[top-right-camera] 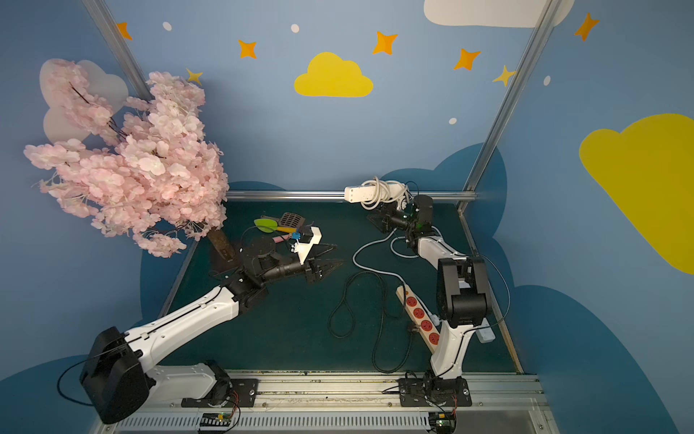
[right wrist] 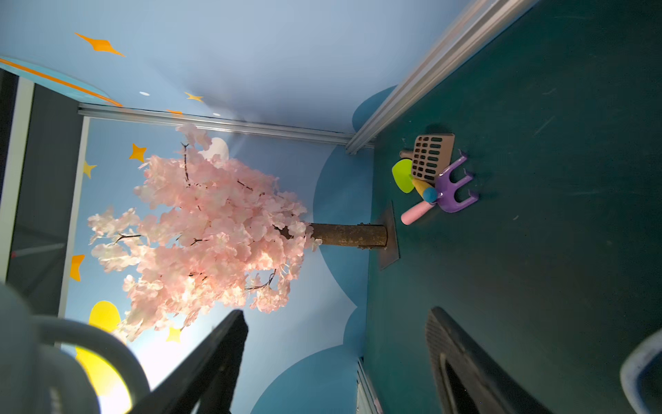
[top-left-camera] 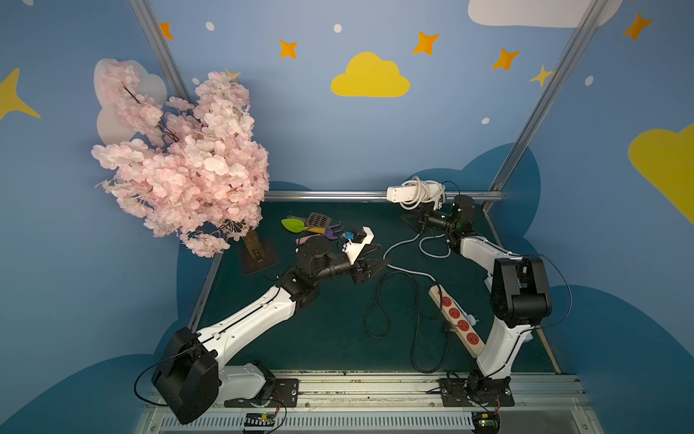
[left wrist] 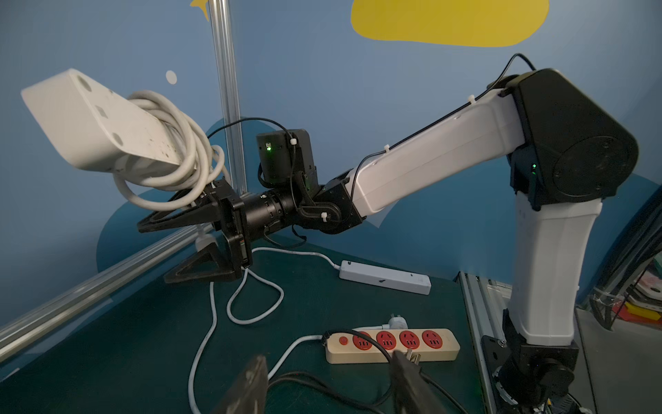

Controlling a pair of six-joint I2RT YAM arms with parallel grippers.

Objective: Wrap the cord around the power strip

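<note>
A white power strip (left wrist: 96, 124) is up in the air at the back right, its pale cord (left wrist: 196, 162) coiled around its near part. My right gripper has its fingers spread below the strip. In the right wrist view the strip and cord are only a blurred pale shape (right wrist: 41, 365) at the lower left, outside the gap between the fingers. What bears the strip is my right gripper. To the left my left gripper (top-left-camera: 377, 264) stands apart from the strip; its blurred fingers (left wrist: 244, 386) are spread with nothing between them.
A beige strip with red sockets (top-left-camera: 457, 318) lies at the right front, with a black cable (top-left-camera: 415, 303) looping beside it. Another white strip (left wrist: 384, 277) lies behind. Toy tools (right wrist: 441, 172) and a blossom tree (top-left-camera: 195, 159) occupy the left. The table's left front is clear.
</note>
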